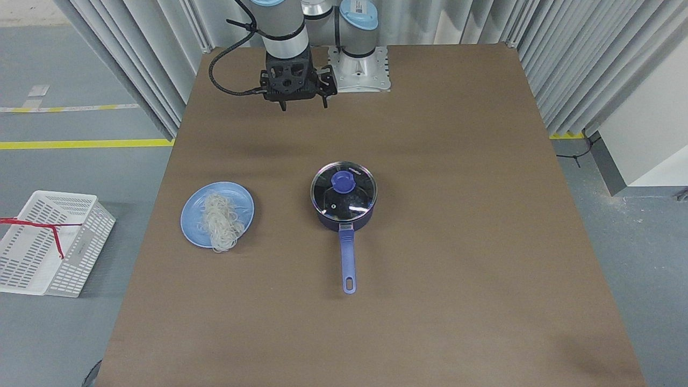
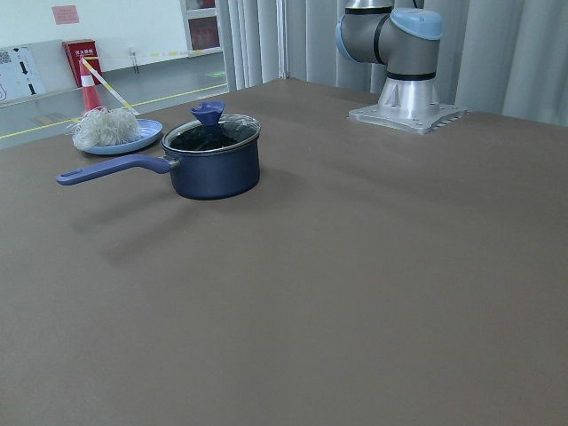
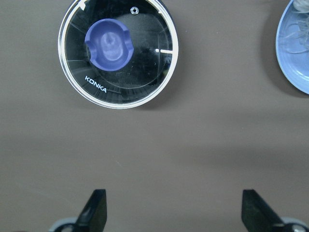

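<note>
A blue saucepan (image 2: 215,177) with a glass lid (image 1: 343,200) and blue knob (image 3: 108,44) stands mid-table, its handle (image 1: 348,258) toward the front camera. Left of it in the front view, a light blue plate (image 1: 193,222) holds pale stringy noodles (image 1: 222,223). My gripper (image 1: 304,104) hangs near the back of the table, behind and above the pan, apart from it; in the wrist view its two fingers (image 3: 92,212) are spread open with bare table between them.
The brown table (image 1: 464,271) is otherwise clear. My arm's base plate (image 1: 380,77) sits at the back edge. A white basket (image 1: 77,264) is on the floor left of the table.
</note>
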